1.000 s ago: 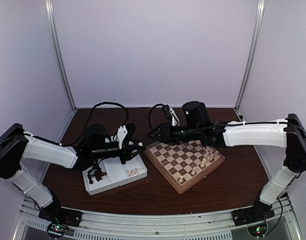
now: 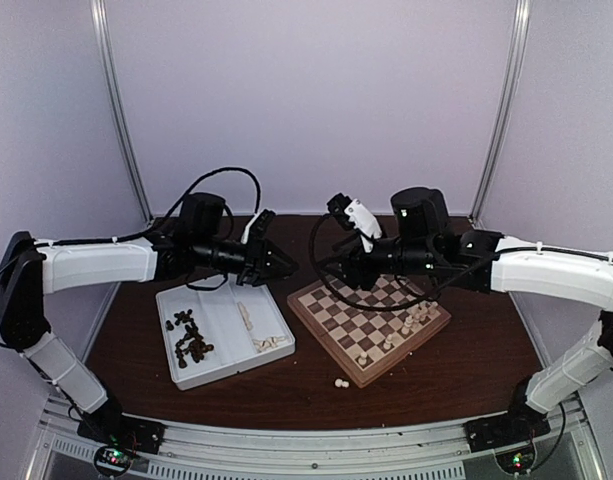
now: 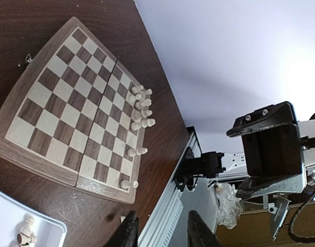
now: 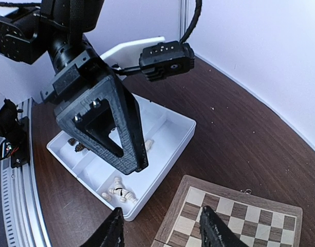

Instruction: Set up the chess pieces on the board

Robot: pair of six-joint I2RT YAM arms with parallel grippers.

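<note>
The chessboard point(image 2: 356, 325) lies right of centre, white pieces point(image 3: 141, 103) standing along one side. The white tray point(image 2: 226, 360) at left holds dark pieces point(image 2: 191, 340) and a few white pieces point(image 2: 266, 343). My left gripper point(image 2: 276, 262) hangs raised over the tray's back; its fingertips show at the bottom of the left wrist view, and whether anything is between them cannot be made out. My right gripper point(image 2: 341, 262) hangs above the board's back left, facing the left one; in the right wrist view its fingers are apart, with nothing seen between them.
A small white piece point(image 2: 342, 383) lies on the wood table between tray and board, near the front. Bare table point(image 4: 249, 144) shows behind the board and tray. Walls enclose the sides and back.
My left gripper has risen from low over the tray. My right gripper has moved right and slightly up. A small white piece now shows on the front table.
</note>
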